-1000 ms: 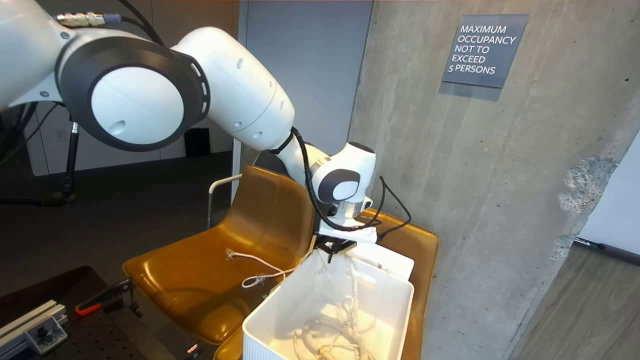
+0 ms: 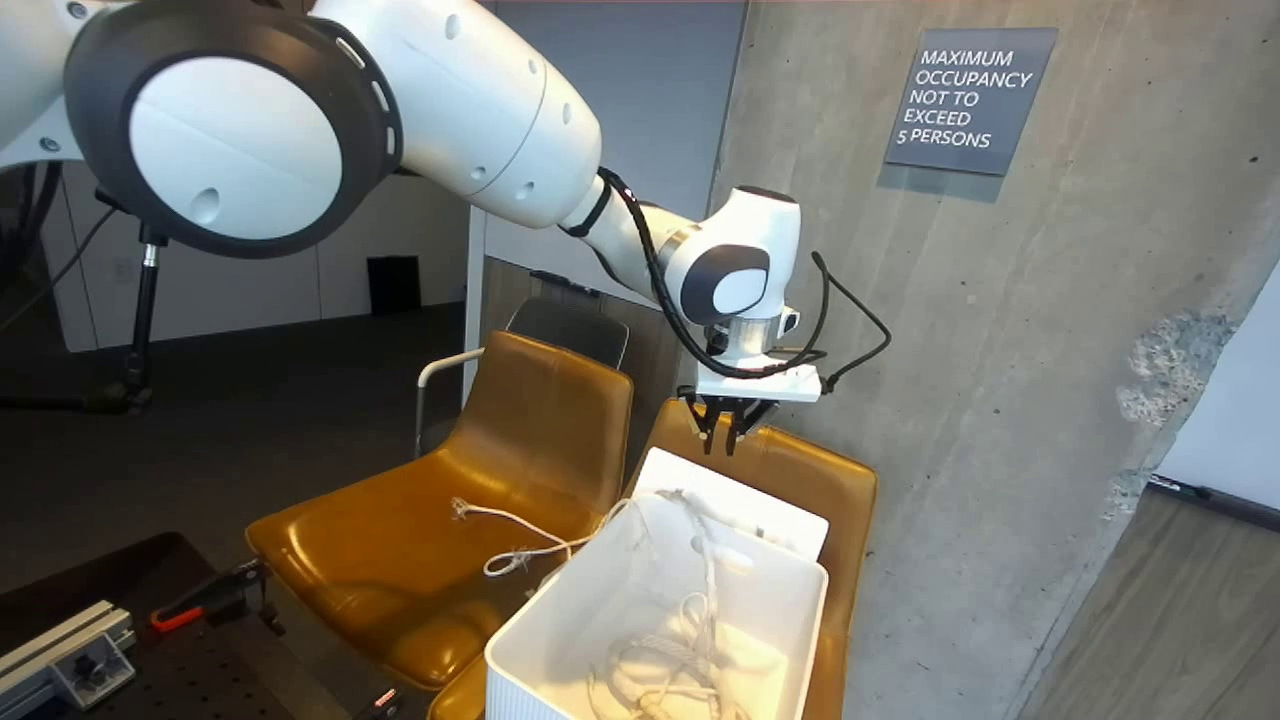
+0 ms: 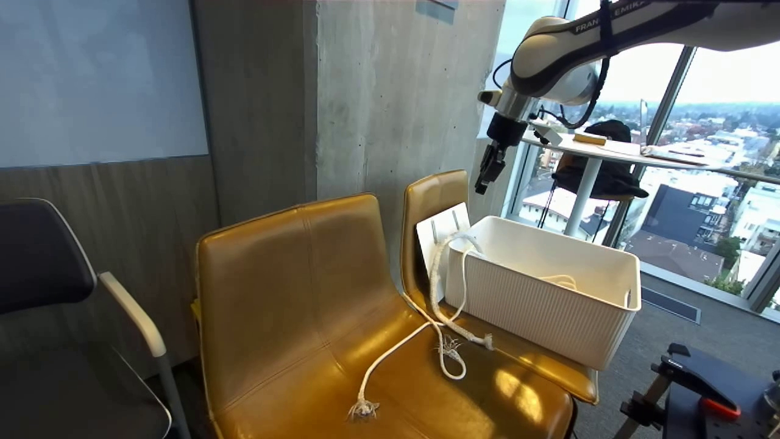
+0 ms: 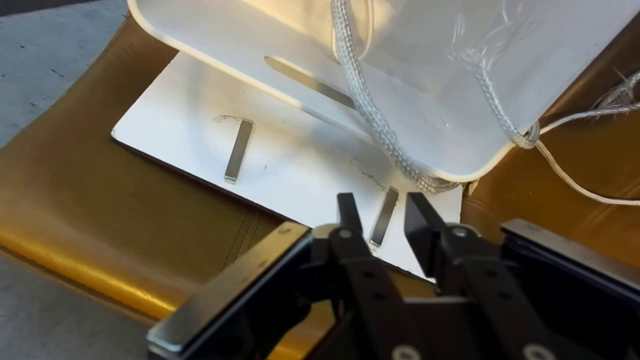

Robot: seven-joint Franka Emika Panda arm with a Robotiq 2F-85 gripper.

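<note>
My gripper (image 2: 719, 445) hangs open above the back end of the white bin (image 2: 780, 600), nothing between its fingers. In the wrist view the fingertips stand apart, with the white board (image 4: 180, 120) and one of its metal strips (image 4: 384, 217) showing below. White rope (image 4: 366, 96) drapes over the bin's rim; part of it lies coiled (image 2: 672, 660) inside. Other rope ends (image 3: 391, 358) rest on the seat of the neighbouring brown chair (image 3: 292, 292), frayed at the tips. The bin sits on a second brown chair (image 3: 439, 189), the board leaning between bin and backrest.
A concrete wall (image 2: 936, 360) rises behind the chairs. A dark table (image 2: 228, 660) with a clamp (image 2: 216, 594) is at the lower left of the first exterior view. Windows and a white table (image 3: 621, 150) lie beyond the bin in the second.
My gripper has risen from the bin's back rim and shifted right in the first exterior view. Bin, board and rope look unmoved.
</note>
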